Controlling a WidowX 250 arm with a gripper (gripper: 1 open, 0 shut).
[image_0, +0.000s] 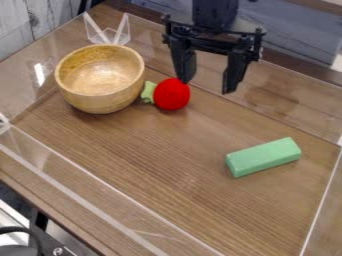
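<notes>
My dark gripper (210, 59) hangs at the top centre of the camera view, its two fingers pointing down and spread wide apart, with nothing seen between them. Just below and left of its left finger lies a red round object (173, 94), with a small green piece (150, 92) partly behind it. A tan bowl (100, 95) stands to the left. A light green bar (263, 157) lies at the lower right, apart from the gripper.
The wooden table (147, 180) is clear in the front and middle. A pale wall runs along the back, and a dark cable shows at the lower left corner.
</notes>
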